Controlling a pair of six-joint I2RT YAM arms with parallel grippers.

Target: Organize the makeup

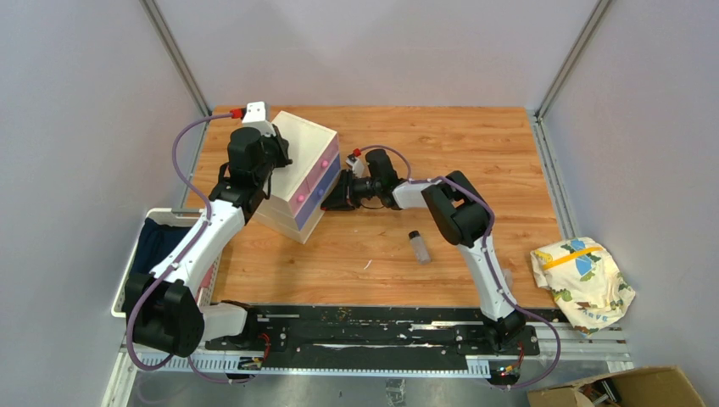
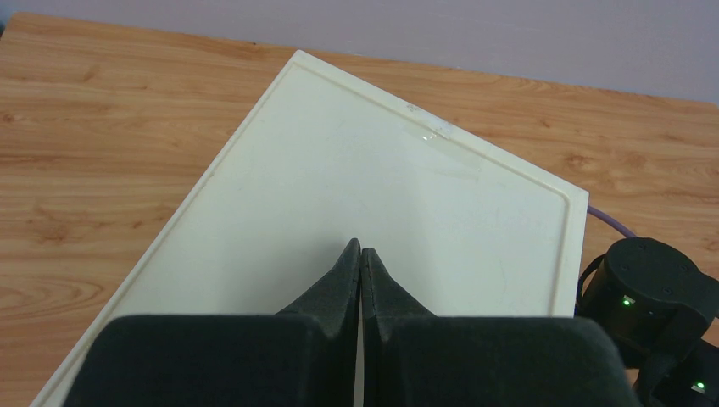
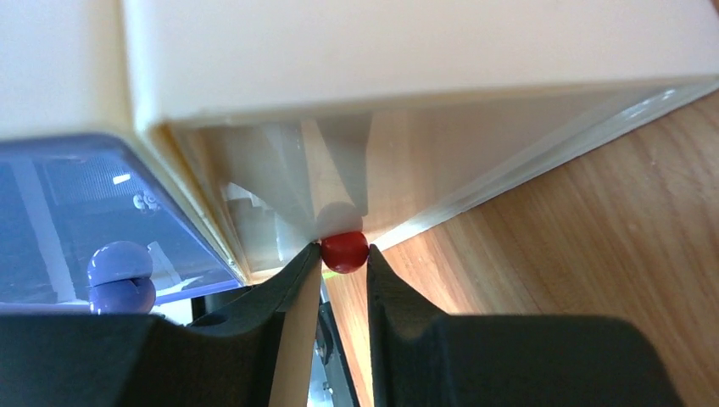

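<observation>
A cream makeup cabinet [image 1: 301, 150] with pink and blue drawers [image 1: 317, 191] stands turned on the table. My left gripper is shut over its top panel, nothing showing between the fingers. At the cabinet's front, low down, is my right gripper. Its fingertips sit close on either side of a red, round, knob-like thing [image 3: 346, 252]; the frames do not settle whether they grip it. Behind the red thing is a glossy, reflecting lower front [image 3: 390, 161]. The blue drawer's lilac knob [image 3: 119, 264] shows to the left in the right wrist view.
A small clear bottle with a dark cap [image 1: 420, 248] lies mid-table. A patterned cloth bag [image 1: 585, 284] rests at the right edge, with a cardboard box [image 1: 653, 388] below. At left stands a white basket [image 1: 172, 216]. The table's right half is mostly clear.
</observation>
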